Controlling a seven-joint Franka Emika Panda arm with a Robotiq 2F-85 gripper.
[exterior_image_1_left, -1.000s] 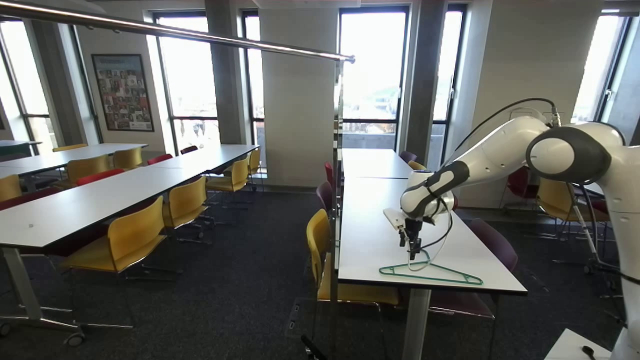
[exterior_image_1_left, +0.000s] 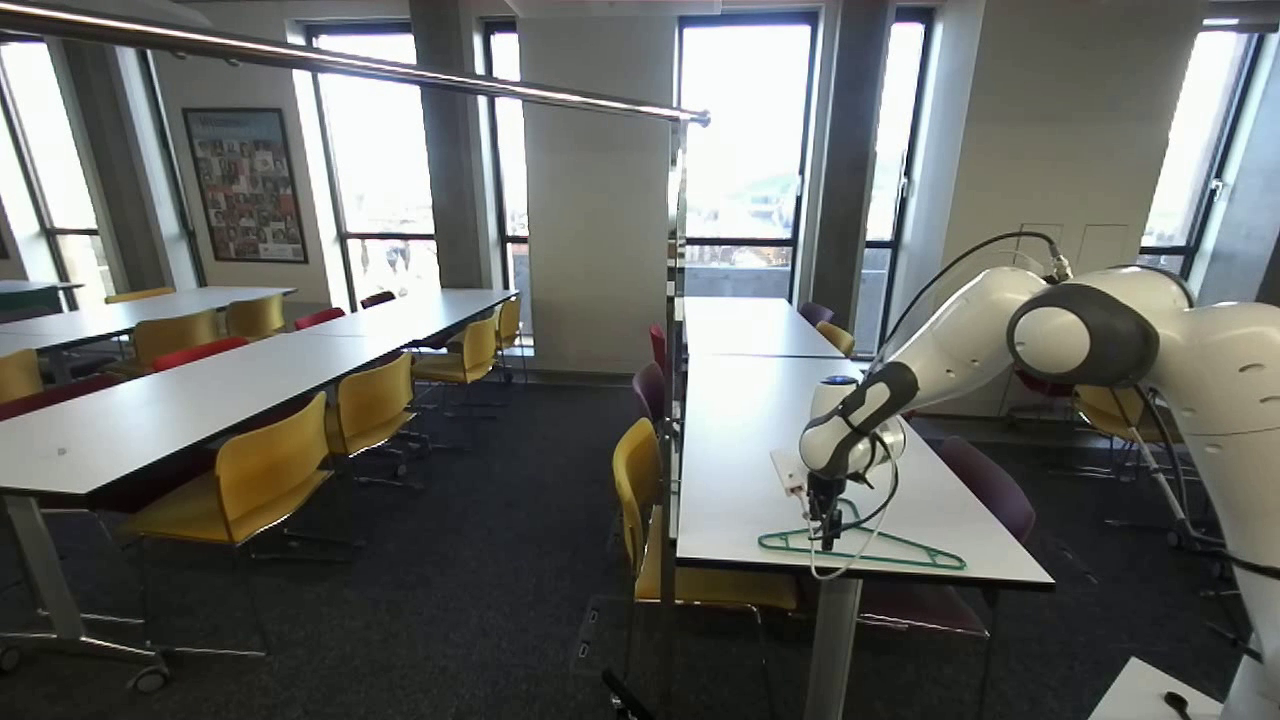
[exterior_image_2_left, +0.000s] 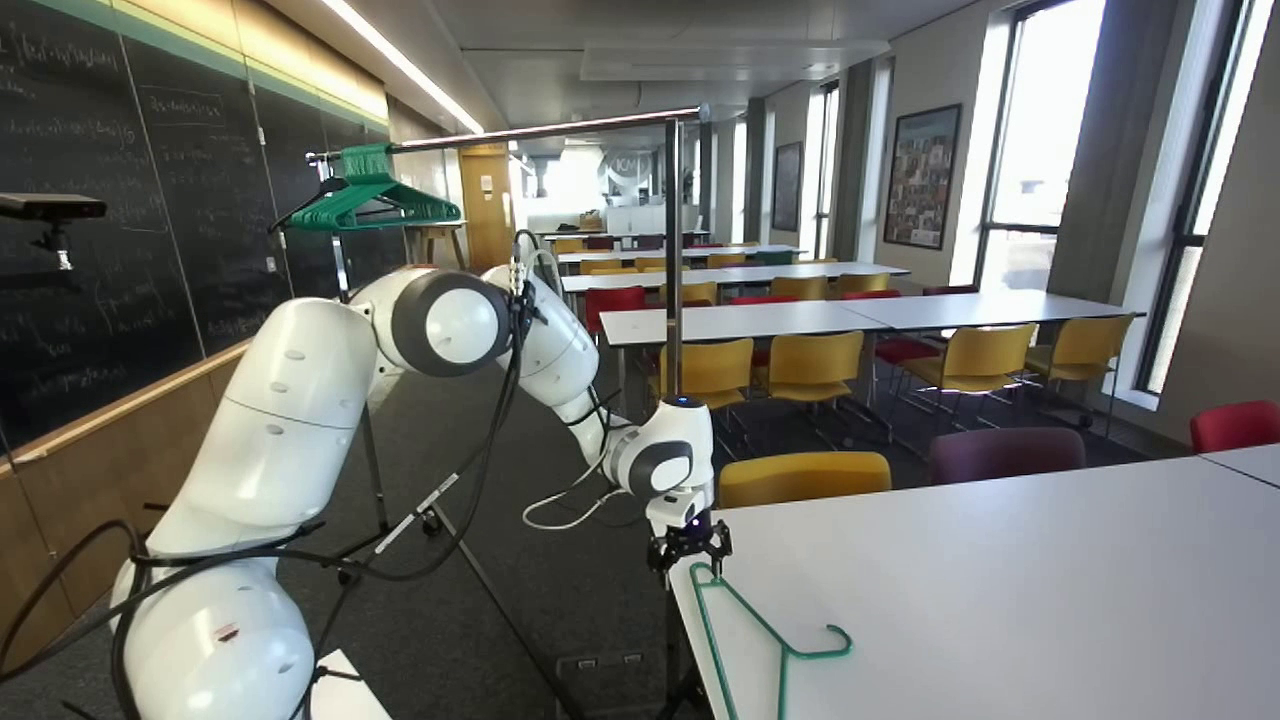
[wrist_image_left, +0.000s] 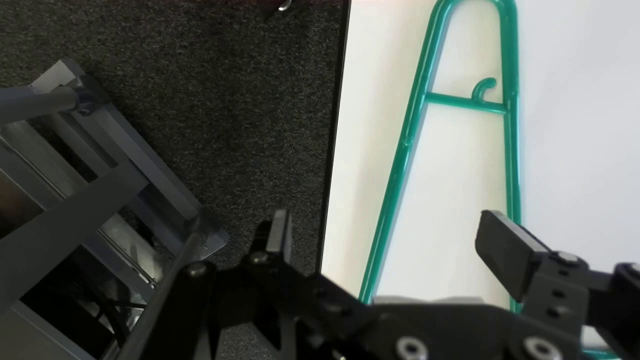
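A green plastic hanger (exterior_image_1_left: 912, 542) lies flat near the front edge of the white table (exterior_image_1_left: 744, 432). My gripper (exterior_image_1_left: 827, 536) points down over one end of it, low above the table. In the wrist view, the fingers of the gripper stand wide apart, open, with nothing gripped. One rod of the hanger (wrist_image_left: 393, 191) runs through the gap between them, while the other rod passes by the right finger. Exterior view 2 shows the gripper (exterior_image_2_left: 689, 566) above the hanger's narrow end, its hook (exterior_image_2_left: 836, 642) lying off to the right.
A metal clothes rail (exterior_image_2_left: 540, 132) stands beside the table, with several green hangers (exterior_image_2_left: 372, 204) on its far end. Its post (exterior_image_2_left: 673, 264) rises close to the table edge. Yellow chairs (exterior_image_1_left: 648, 486) stand alongside. Most of the tabletop is bare.
The arm has come down, bringing my gripper from above the hanger to just over it, close to the tabletop. The hanger lies where it was.
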